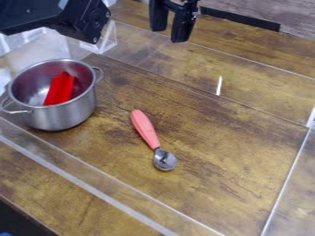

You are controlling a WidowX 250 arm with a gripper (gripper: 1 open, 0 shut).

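My gripper (170,28) hangs at the top centre, dark, its two fingers apart with nothing seen between them. Below it on the wooden table lies a utensil (145,127) with a pink handle and a round silver head. At the left stands a steel pot (62,113) with two side handles and a red object (59,90) inside.
A dark part of the arm or its cabling fills the top left. The wooden table (240,166) is clear on the right, apart from a thin white mark. Faint clear strips or edges cross its surface.
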